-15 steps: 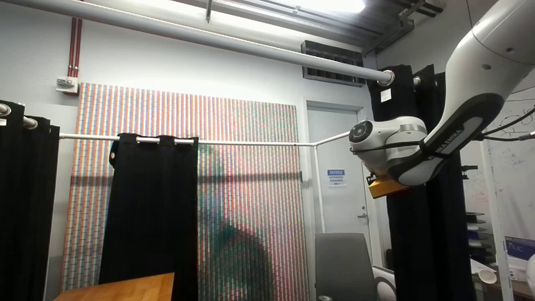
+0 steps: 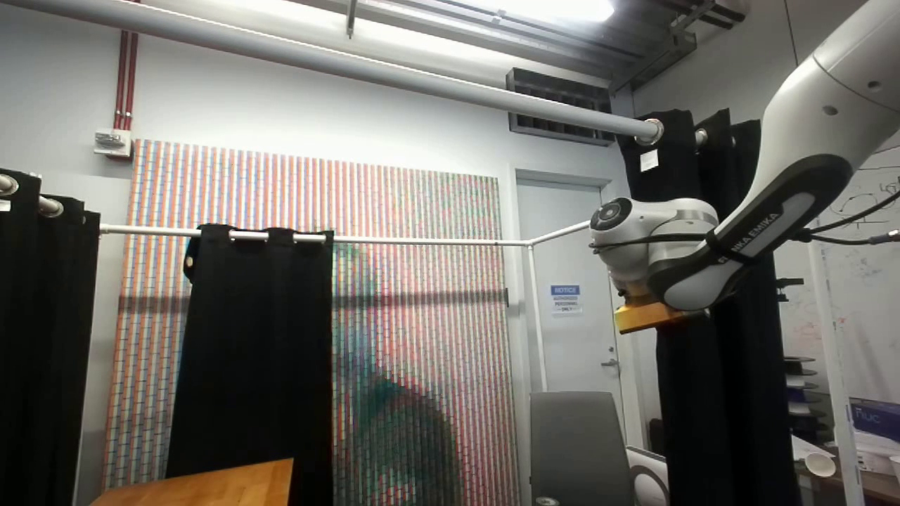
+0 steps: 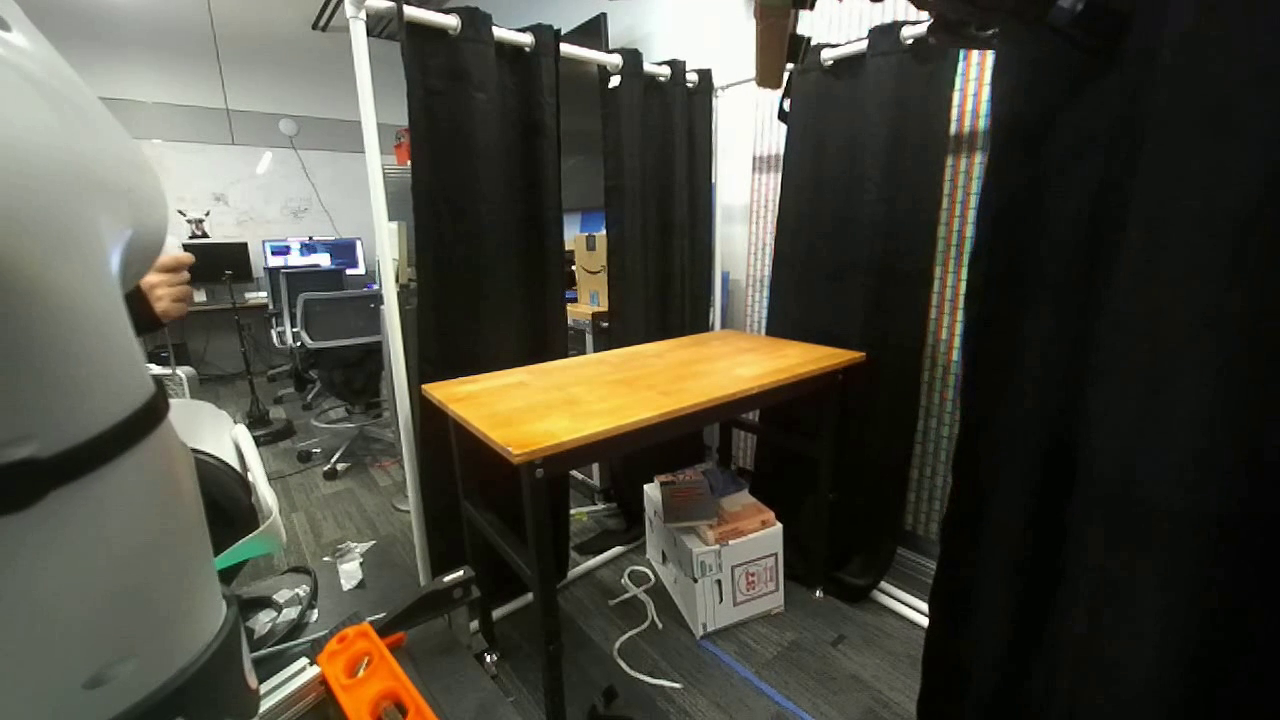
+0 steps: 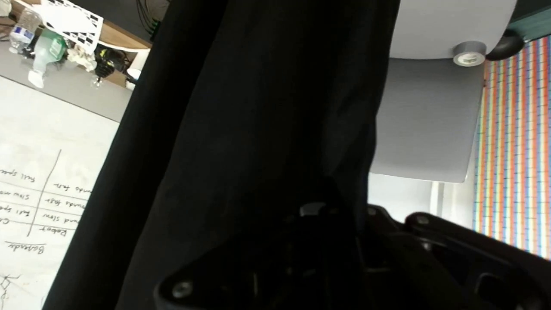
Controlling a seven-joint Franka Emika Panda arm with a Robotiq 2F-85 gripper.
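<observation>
My gripper shows dark at the bottom of the wrist view, against black cloth. It is shut, and I can make out nothing between its fingers. In exterior view 1 the arm [image 2: 785, 160] reaches in from the upper right, with an orange-yellow mount [image 2: 650, 317] at its wrist; the fingers cannot be made out there. A wooden table [image 3: 648, 384] stands in exterior view 2, its top bare.
A black curtain [image 4: 268, 103] fills the middle of the wrist view, close behind the gripper. A grey chair [image 2: 578, 447] stands near the door. Below the table sits a white box [image 3: 744, 582] with books on it, beside a white rope [image 3: 636, 624].
The arm has shifted slightly: its upper link sits a little further right, and the wrist has turned a bit, so more of the orange-yellow mount shows. The table and chair stand as before.
</observation>
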